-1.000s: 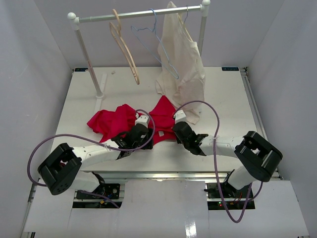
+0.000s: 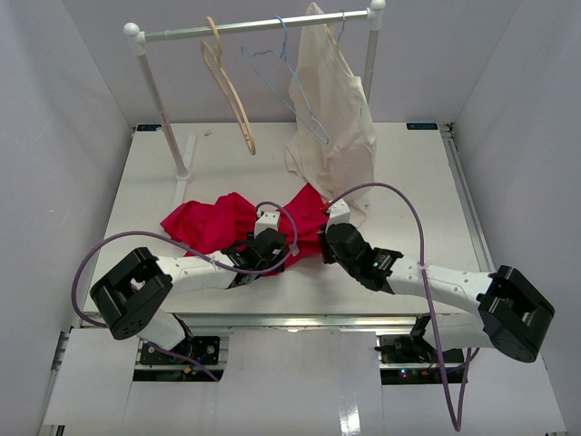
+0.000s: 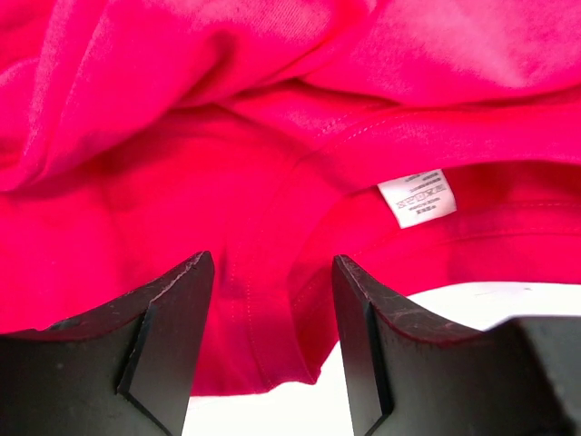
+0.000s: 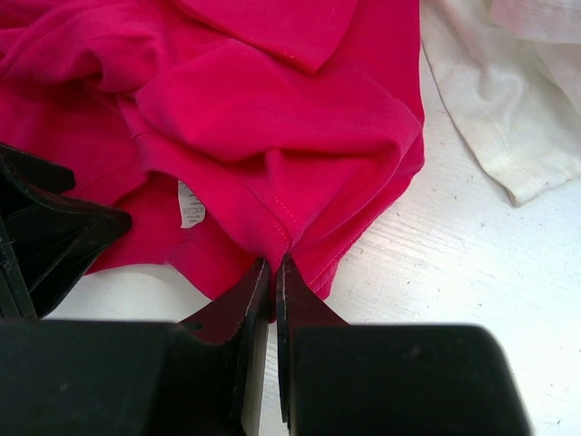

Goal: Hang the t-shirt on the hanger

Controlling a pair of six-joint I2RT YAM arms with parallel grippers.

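The red t shirt (image 2: 209,222) lies crumpled on the white table, a care label (image 3: 416,197) showing in both wrist views. My left gripper stands open just over its hem, fabric lying between and beneath the fingers. My right gripper is shut on a folded edge of the t shirt at its near side. Above the back of the table a blue hanger (image 2: 310,118) and wooden hangers (image 2: 234,100) hang from the rail (image 2: 236,27).
A cream garment (image 2: 331,118) hangs at the right of the rack, its lower part resting on the table beside the t shirt. The table (image 2: 427,200) is otherwise clear at the right.
My right gripper has moved slightly right with the t shirt's edge. My left arm has shifted a little to the right.
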